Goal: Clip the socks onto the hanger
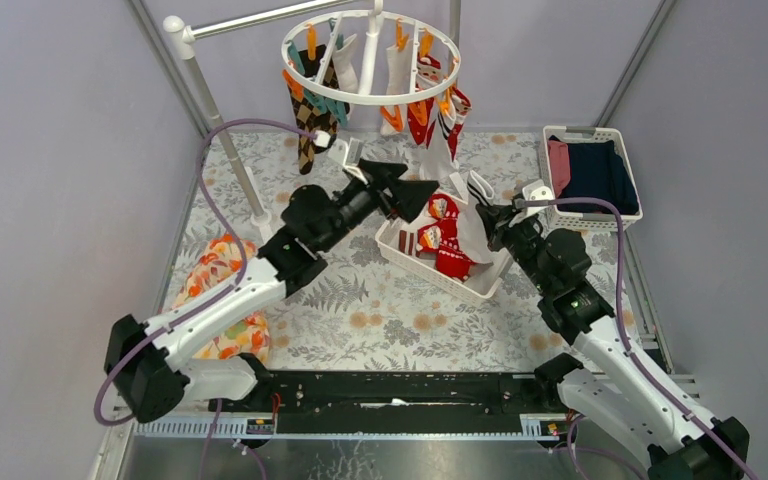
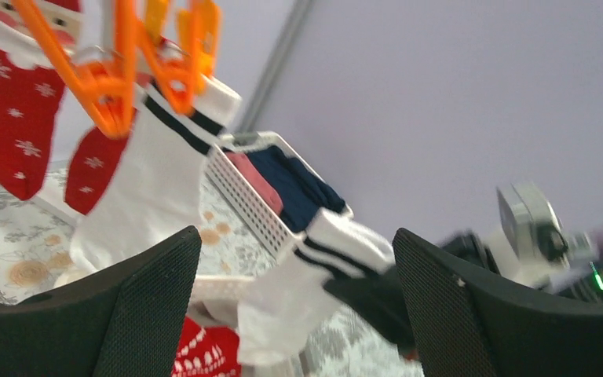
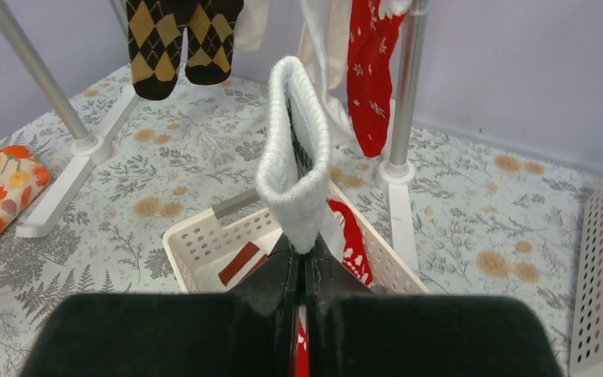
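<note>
A white sock with black stripes [image 3: 297,196] hangs by its cuff from my right gripper, which is shut on it. In the left wrist view this sock [image 2: 294,294] dangles over the basket. My left gripper [image 1: 422,195] is open near the hanger's front right side, its fingers [image 2: 137,306] apart with nothing gripped. The round white hanger [image 1: 335,98] carries several clipped socks: argyle ones [image 3: 155,47], red snowflake ones [image 2: 16,118] and a striped white one [image 2: 153,157]. Orange clips [image 2: 110,86] show close up in the left wrist view.
Below the hanger a white basket [image 1: 480,290] holds red socks [image 1: 450,255]. Another basket [image 1: 610,222] with dark and pink cloth stands at the back right. A floral cloth [image 1: 250,335] lies at the left, partly under my left arm. The front middle table is clear.
</note>
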